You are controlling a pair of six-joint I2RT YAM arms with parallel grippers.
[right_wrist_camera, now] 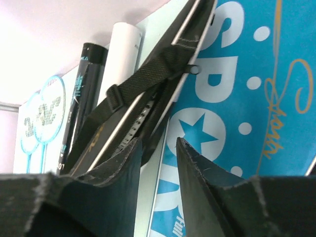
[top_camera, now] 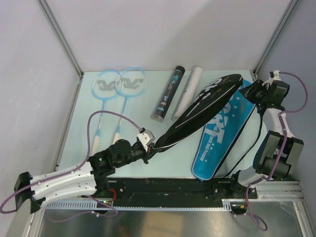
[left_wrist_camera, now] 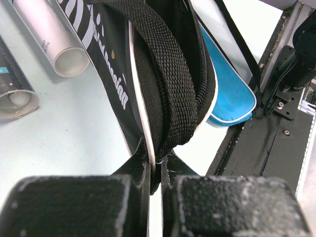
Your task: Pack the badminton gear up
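The long black racket bag (top_camera: 202, 111) is stretched diagonally across the table. My left gripper (top_camera: 153, 148) is shut on its near end, gripping dark fabric and pale piping, as the left wrist view (left_wrist_camera: 154, 170) also shows. My right gripper (top_camera: 248, 90) is at the far right, just beside the bag's upper end, over the blue bag (top_camera: 217, 140). In the right wrist view its fingers (right_wrist_camera: 116, 187) are apart, with black bag and strap (right_wrist_camera: 138, 81) beyond them and nothing visibly held.
Two light-blue rackets (top_camera: 124, 102) lie at the left, with a dark shuttle tube (top_camera: 169, 91) and a white tube (top_camera: 188, 91) at the back middle. The table is clear at the front left middle. Walls border the back and sides.
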